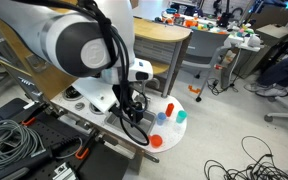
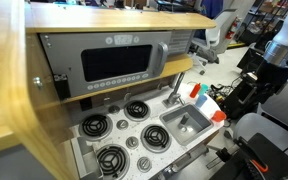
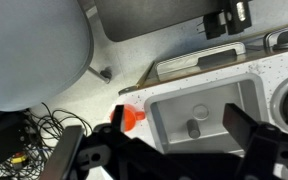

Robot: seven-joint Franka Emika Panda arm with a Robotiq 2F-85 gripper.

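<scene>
My gripper is open, its dark fingers spread at either side of the wrist view with nothing held between them. Below it lies the grey sink [image 3: 199, 105] with a dark cylindrical object in it, beside the light grey drain. An orange-red cup [image 3: 127, 118] shows beside the sink, near the left finger. In exterior view 1, the arm hangs over the sink and partly hides it; the orange-red cup [image 1: 156, 141] stands at the counter's front edge. A blue cup [image 1: 162, 118], a teal cup [image 1: 181, 116] and a red object [image 1: 169, 107] stand to the right of the sink.
The stove burners [image 2: 113, 160] and their knobs lie left of the sink. A microwave [image 2: 114, 62] hangs on the shelf above the counter. The faucet [image 2: 175, 97] rises behind the sink. Loose cables [image 1: 249, 170] lie on the floor to the right.
</scene>
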